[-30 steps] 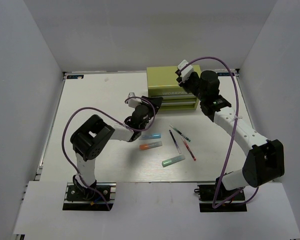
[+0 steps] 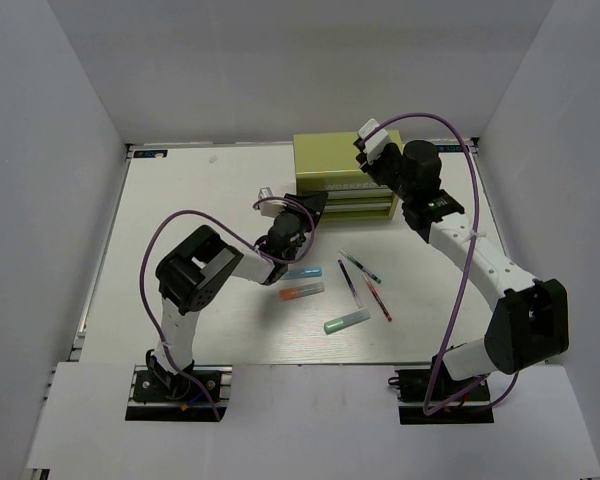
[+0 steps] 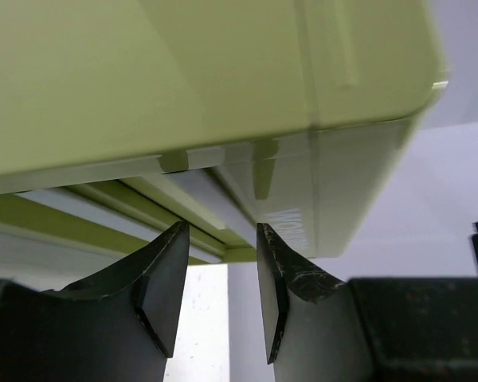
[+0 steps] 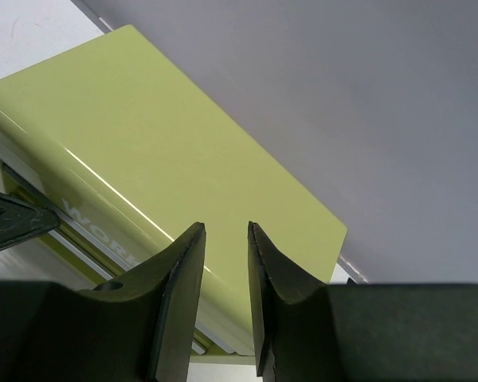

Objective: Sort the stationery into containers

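Observation:
A yellow-green drawer box (image 2: 325,155) stands at the back of the table, its drawers on the front side. At its front left corner is my left gripper, open and empty, with the drawer fronts (image 3: 119,219) and the box's overhanging top close ahead. Over the box's right part hangs my right gripper, also open with nothing between its fingers. On the table lie a blue case (image 2: 302,272), an orange case (image 2: 301,291) and a green case (image 2: 347,321). Beside them are a dark pen (image 2: 350,283), a green-and-black pen (image 2: 360,266) and a red pen (image 2: 377,299).
Bare white table (image 2: 190,180) spreads to the left of the box. My left arm (image 2: 205,262) reaches across the left half, and my right arm (image 2: 480,265) crosses the right side. Grey walls (image 2: 280,70) close off the back and sides.
The left arm has shifted slightly right and toward the back of the table. My right gripper has moved a touch to the right. Cases and pens lie as before.

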